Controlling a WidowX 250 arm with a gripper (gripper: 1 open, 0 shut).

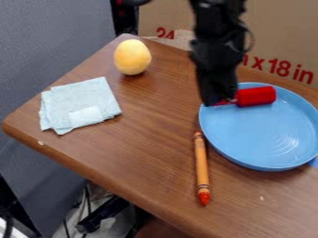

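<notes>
My black gripper (214, 91) is over the back left rim of the blue plate (261, 139), at the left end of a red cylinder (255, 95) lying on the plate. The gripper is blurred and its fingertips are partly hidden, so whether it is open or shut is unclear. An orange crayon (202, 167) with a red tip lies on the wooden table (125, 158), left of and in front of the plate.
A yellow round object (132, 57) stands at the back left. A folded pale cloth (78, 104) lies at the left of the table. A cardboard box (285, 37) stands behind. The middle and front left of the table are clear.
</notes>
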